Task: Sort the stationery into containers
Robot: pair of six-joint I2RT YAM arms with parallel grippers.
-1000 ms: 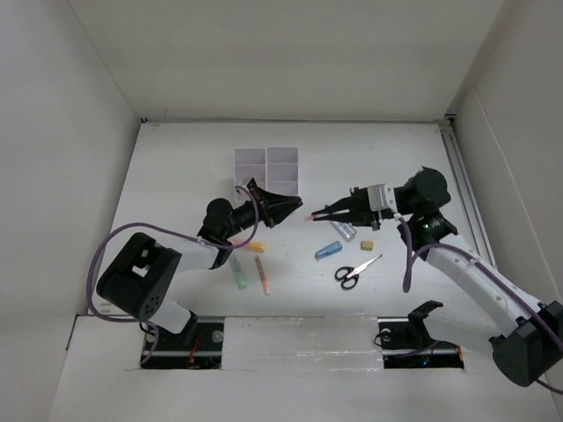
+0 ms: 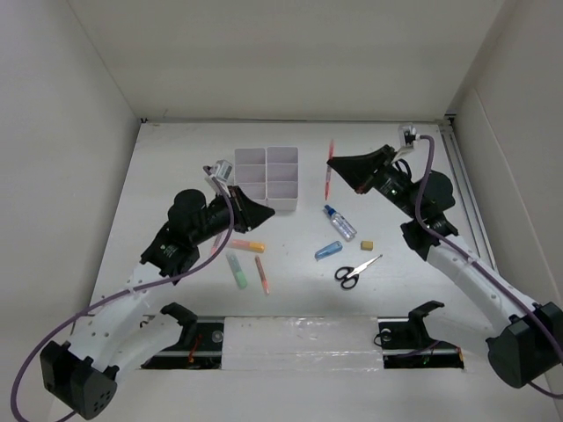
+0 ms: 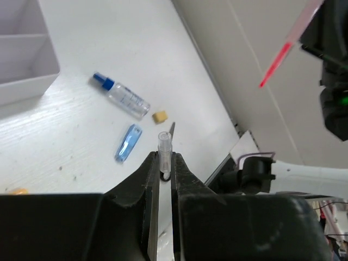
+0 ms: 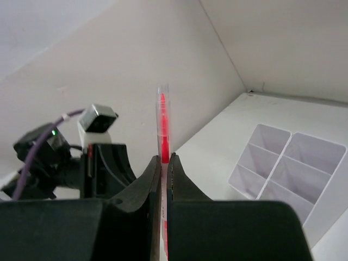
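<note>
My right gripper (image 2: 330, 163) is up at the back right of centre, shut around a slim clear pen with red inside (image 4: 164, 122). That pen stands nearly upright in the right wrist view and also shows in the left wrist view at upper right. My left gripper is shut on a small clear, whitish tube-like piece (image 3: 165, 142) whose tip sticks out past the fingers; the top view does not show it clearly. The white divided container (image 2: 282, 167) lies behind the left gripper; the compartments visible in the right wrist view look empty.
On the table lie a blue-capped bottle (image 2: 340, 223), a blue item (image 2: 328, 251), a tan block (image 2: 367, 246) and black-handled scissors (image 2: 352, 274). Near the left arm are an orange item (image 2: 248, 246), a green-ended clear item (image 2: 237, 272) and a red pen (image 2: 262, 274). The back right table is clear.
The right gripper has moved backward and tipped its red pen from pointing toward the left to nearly upright in the picture. My left gripper has drawn back left, uncovering more of the container.
</note>
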